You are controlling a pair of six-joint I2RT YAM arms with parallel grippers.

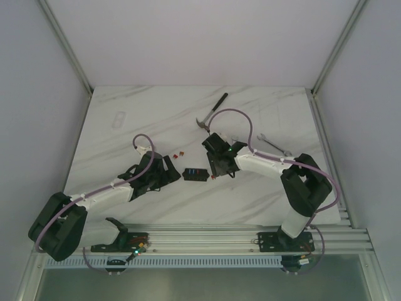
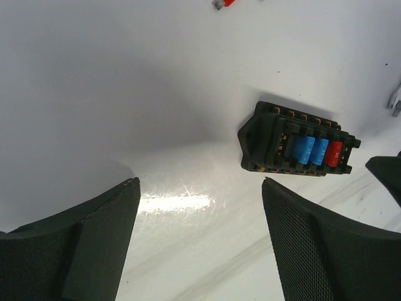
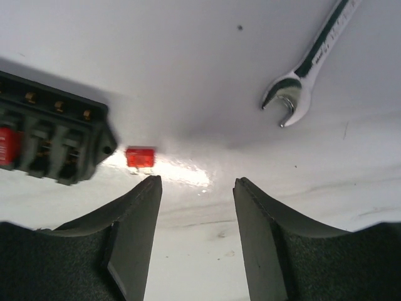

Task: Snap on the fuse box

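The black fuse box [image 1: 195, 175] lies on the white marble table between the grippers, with blue and red fuses in its slots; in the left wrist view it [image 2: 291, 141] is ahead, right of centre. A small red fuse [image 3: 140, 157] lies beside the box in the right wrist view. My left gripper is open, left of the box, with nothing between its fingers. My right gripper is open over bare table, just right of the box and loose fuse.
A hammer [image 1: 212, 111] lies at the back, small red pieces [image 1: 178, 155] above the box, a wrench [image 1: 274, 145] at the right. A second wrench [image 3: 301, 84] shows near my right gripper. The back left is mostly clear.
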